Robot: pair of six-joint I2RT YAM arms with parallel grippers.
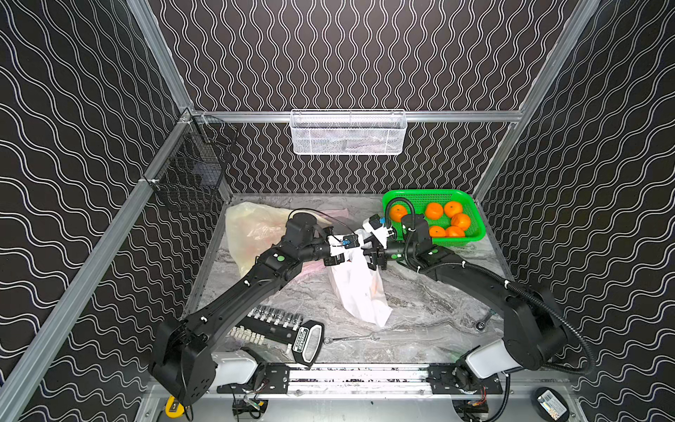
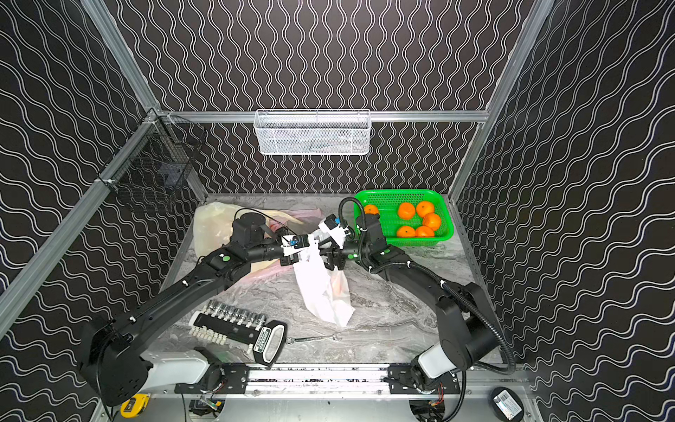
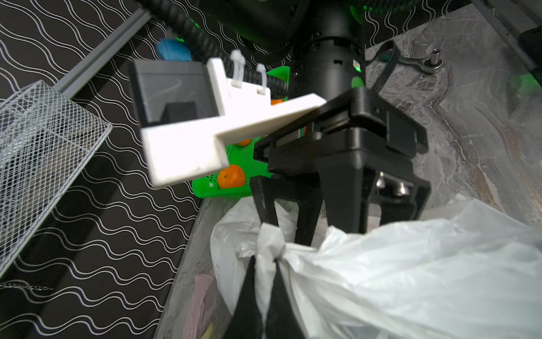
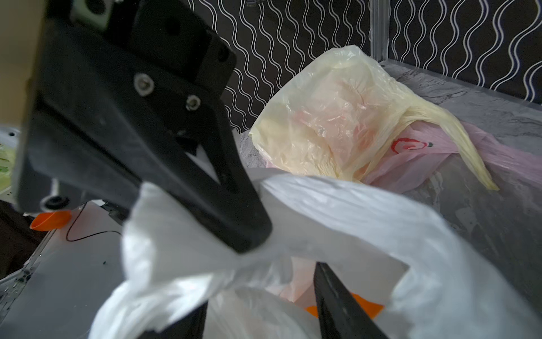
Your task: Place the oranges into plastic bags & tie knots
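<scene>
A white plastic bag hangs between the grippers at the table's middle; orange shows inside it in the right wrist view. My left gripper is shut on the bag's gathered white plastic. My right gripper stands open among the bag's folds, facing the left one, its fingertips partly hidden. Oranges lie in a green basket at the back right. A pale yellow bag and a pink bag lie to the left.
A socket set and a wrench lie along the front edge, and a ratchet at the right. A white wire basket hangs on the back rail. Some table right of the bag is clear.
</scene>
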